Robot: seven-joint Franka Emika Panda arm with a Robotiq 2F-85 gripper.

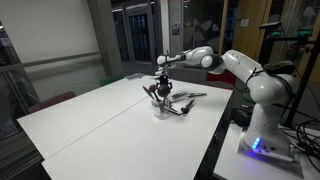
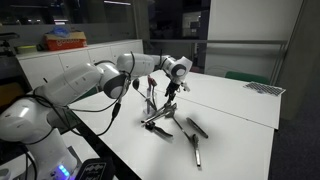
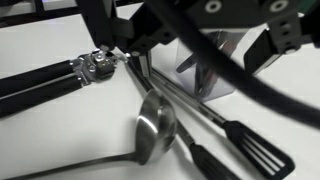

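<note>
My gripper (image 1: 163, 80) hangs low over the far part of the white table, close behind a container (image 1: 160, 109) of upright utensils. In the wrist view its two fingers stand well apart, so the gripper is open; I see nothing clamped between them. Beneath and ahead lie a metal ladle (image 3: 155, 128), a black slotted turner (image 3: 256, 149) and a black-handled can opener (image 3: 92, 67). The clear container (image 3: 207, 75) shows just beyond the fingers. A dark curved band (image 3: 235, 72), blurred, crosses the view and hides part of it.
Loose utensils, among them a dark one (image 2: 196, 128) and a long-handled one (image 2: 197, 151), are spread on the table (image 2: 240, 130). A green chair (image 2: 247, 77) stands behind it. The table's left side in exterior view 1 is bare.
</note>
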